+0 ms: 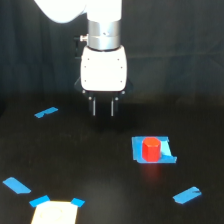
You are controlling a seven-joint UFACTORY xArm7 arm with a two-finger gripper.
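A red block (151, 149) rests on a blue-and-white patch (168, 158) to the right of centre on the dark table. My gripper (103, 113) hangs from the white arm, up and to the left of the block in the view. Its two thin dark fingers point down with a gap between them, and nothing shows in that gap. The block is apart from the fingers. How high the fingertips are above the table is hard to judge.
A pale, orange-edged object (55, 213) is cut off by the bottom edge, with blue tape around it. Other blue tape strips (187, 195) lie flat on the table. The middle of the table looks clear.
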